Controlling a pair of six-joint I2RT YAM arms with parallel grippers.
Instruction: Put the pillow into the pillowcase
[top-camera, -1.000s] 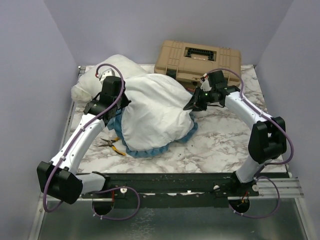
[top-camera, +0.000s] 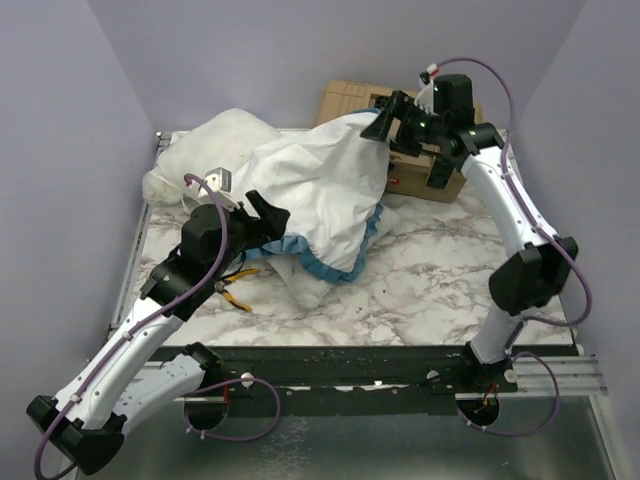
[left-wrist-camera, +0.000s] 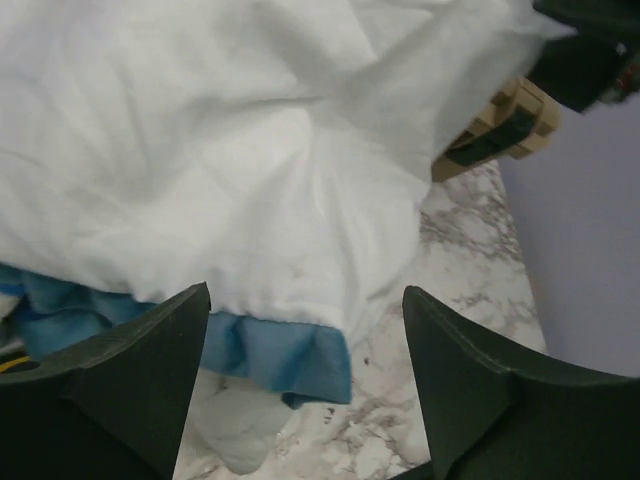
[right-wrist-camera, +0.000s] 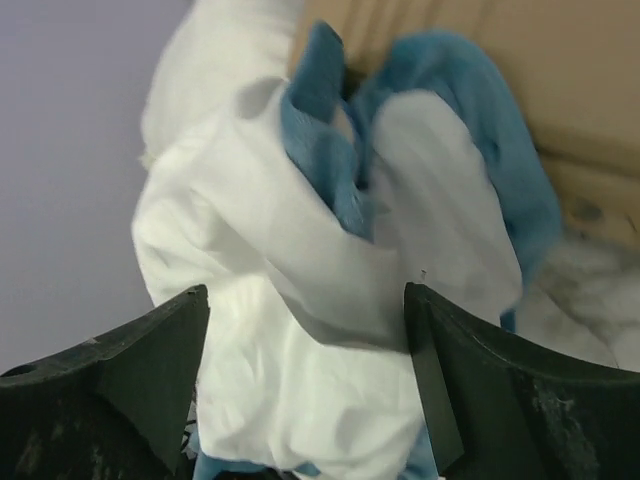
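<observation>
The white pillowcase (top-camera: 310, 180) with blue trim is spread across the middle, its upper right corner raised beneath my right gripper (top-camera: 382, 120). In the right wrist view its folded edge (right-wrist-camera: 325, 270) lies between the open fingers. My left gripper (top-camera: 262, 208) stands open above the pillowcase's left part; in the left wrist view the cloth (left-wrist-camera: 250, 180) is beyond the fingertips, not between them. The white pillow (top-camera: 205, 155) lies at the back left, partly hidden by the pillowcase.
A tan hard case (top-camera: 420, 185) sits at the back right behind the pillowcase. Yellow-handled pliers (top-camera: 235, 297) lie at the front left, beside my left arm. Bare marble table (top-camera: 450, 280) is free at the front right.
My right gripper rose with the pillowcase corner. My left gripper moved forward from the back left and opened, and the cloth sagged away from it.
</observation>
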